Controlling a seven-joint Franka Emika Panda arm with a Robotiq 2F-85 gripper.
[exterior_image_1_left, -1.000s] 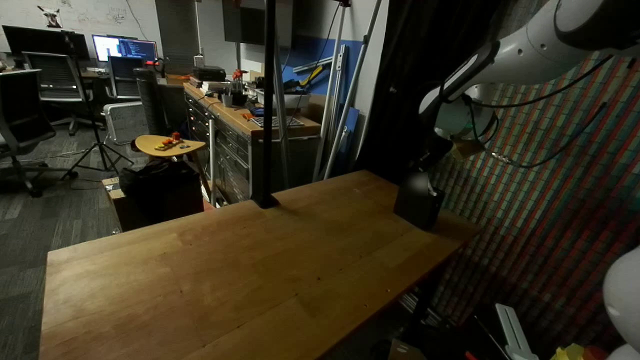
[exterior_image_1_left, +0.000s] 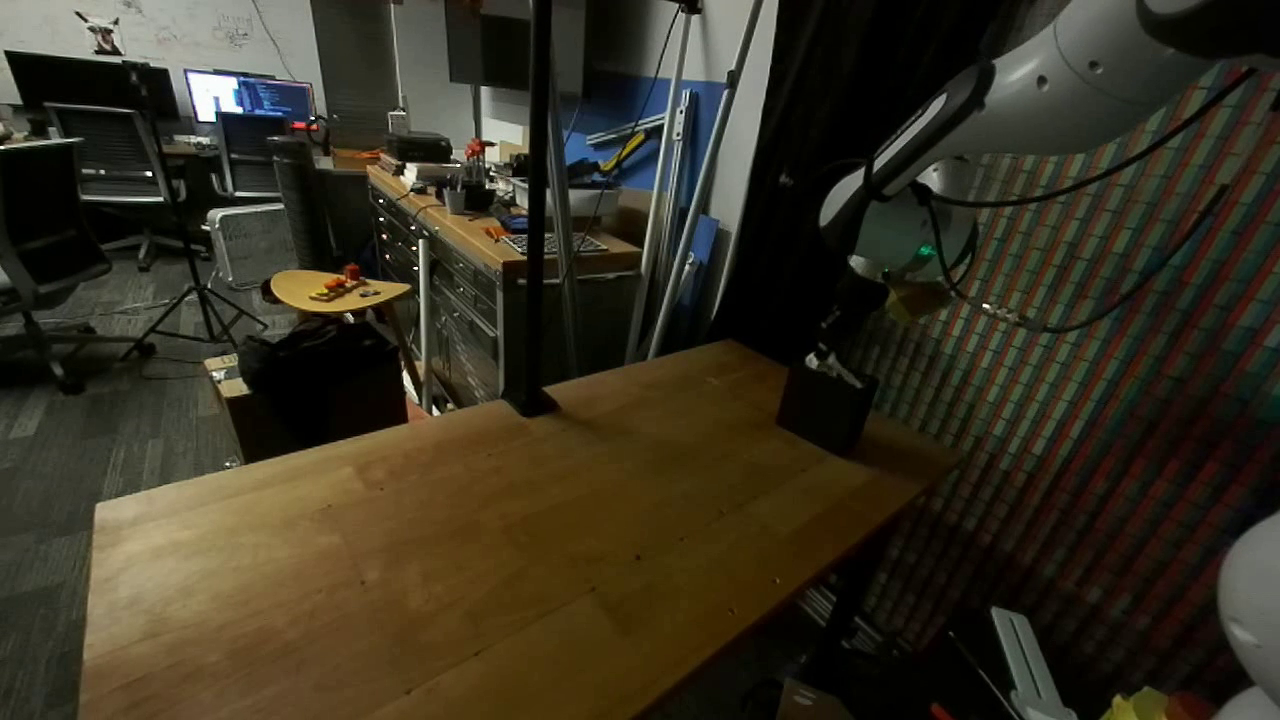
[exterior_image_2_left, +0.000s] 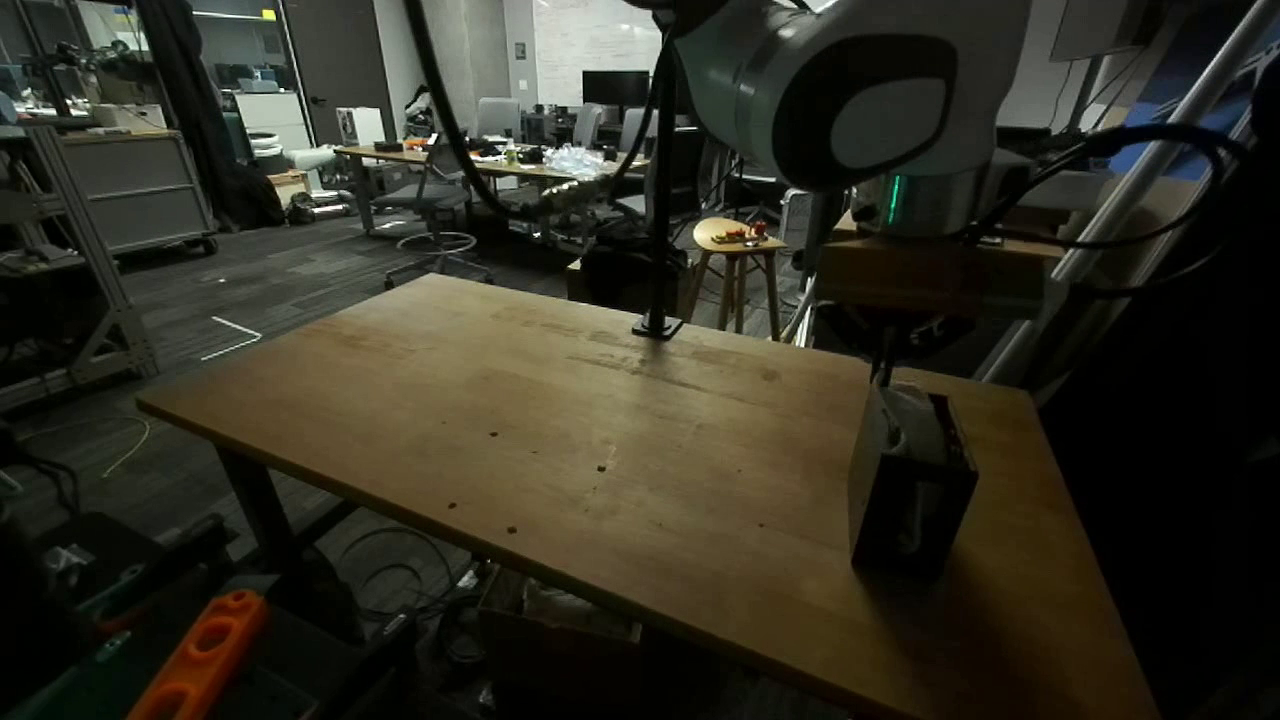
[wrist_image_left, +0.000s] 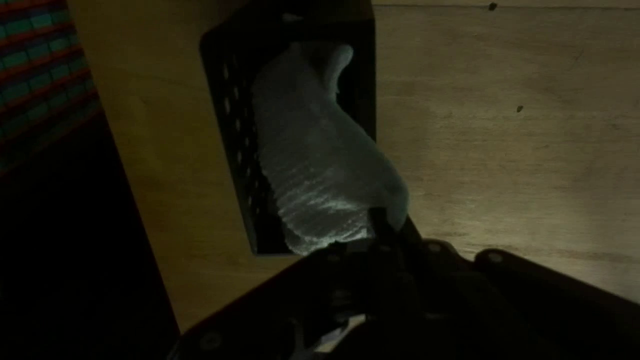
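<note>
A grey-white cloth (wrist_image_left: 321, 153) lies in the open top of a black box (wrist_image_left: 232, 138) with perforated sides. My gripper is shut on the cloth's edge, at the box's near right corner in the wrist view. In exterior view 2 the box (exterior_image_2_left: 882, 510) stands upright near the table's right end, with the gripper (exterior_image_2_left: 885, 370) at its top and the pale cloth (exterior_image_2_left: 918, 420) inside. From exterior view 1, a bit of cloth (exterior_image_1_left: 834, 366) shows above the box (exterior_image_1_left: 825, 408). How deep the cloth reaches is hidden.
The wooden table (exterior_image_1_left: 480, 552) is bare to the left of the box. A black post (exterior_image_2_left: 659, 240) rises from its far edge. In exterior view 1 a patterned curtain (exterior_image_1_left: 1080, 360) hangs close beyond the table's right end.
The arm and gripper have shifted slightly to the left in exterior view 1. The box has moved a little the same way, and the cloth at its top has changed shape.
</note>
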